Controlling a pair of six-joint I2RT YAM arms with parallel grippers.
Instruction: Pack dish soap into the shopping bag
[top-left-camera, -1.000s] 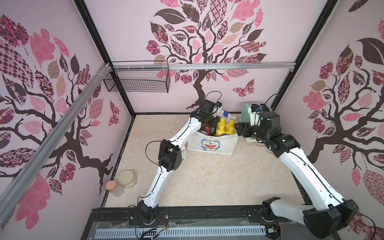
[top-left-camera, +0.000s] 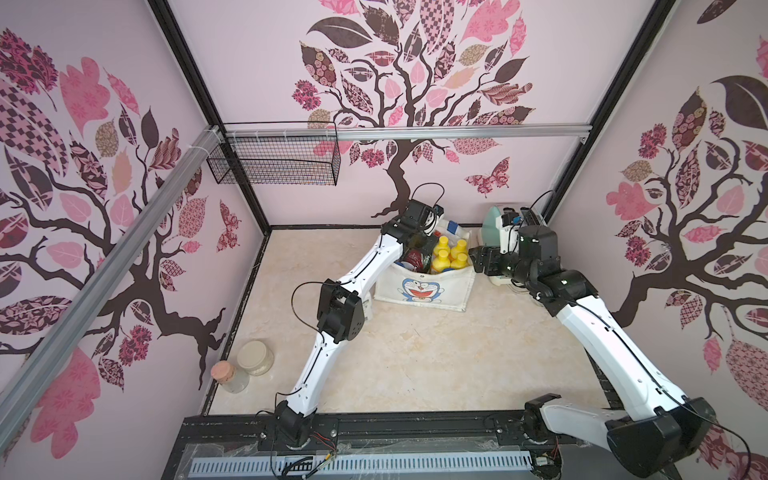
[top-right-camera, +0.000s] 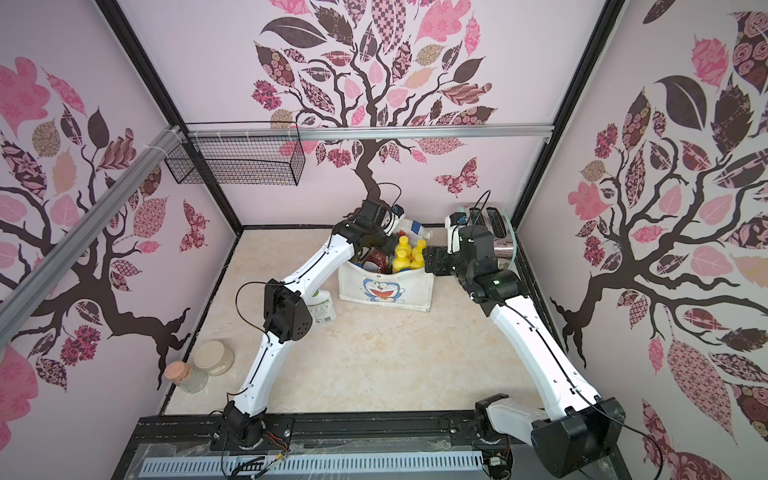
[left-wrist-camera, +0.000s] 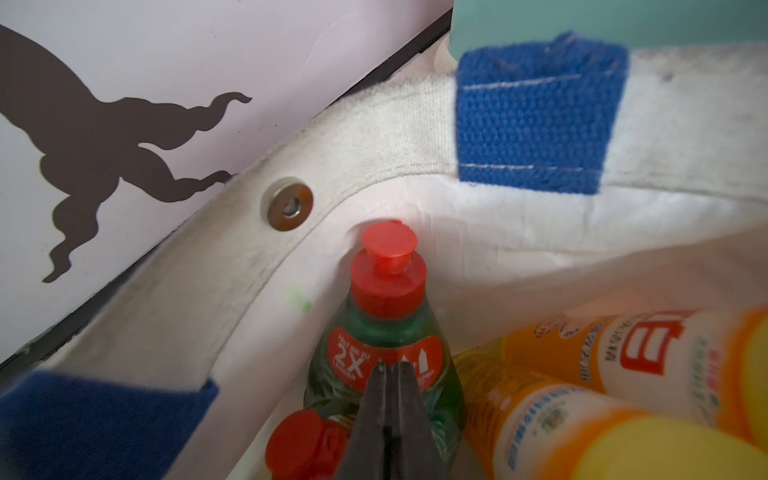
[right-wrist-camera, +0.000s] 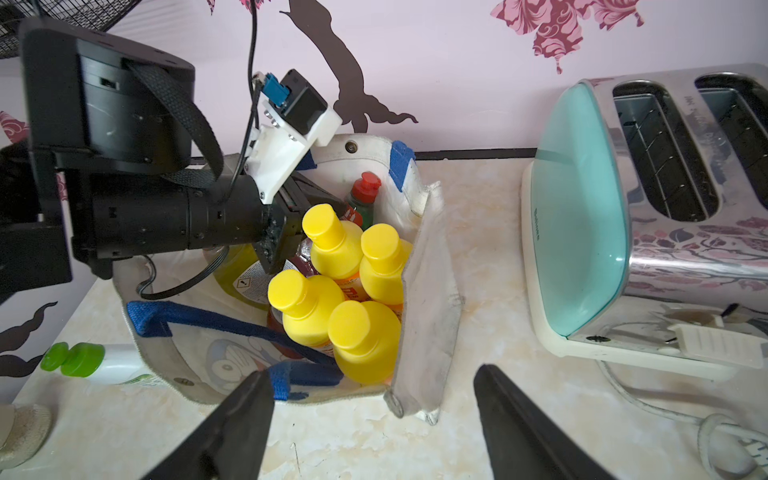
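Note:
The white shopping bag with blue straps and a cartoon face stands on the table. Inside it, a green bottle with a red cap stands in a back corner, and a second red cap shows in front of it. Several bottles with yellow caps fill the bag's right side. My left gripper reaches into the bag, shut, its tips in front of the green bottle's label; nothing shows between them. Right of the bag, my right gripper stands open and empty, fingers well apart.
A toaster with a cable stands right of the bag. A white bottle with a green cap stands outside, left of the bag. Two jars, one lidded in pink, stand front left. The front middle of the table is clear.
The fingers of my left gripper have just closed in front of the green bottle without getting hold of it. My right arm and the bag hold their places.

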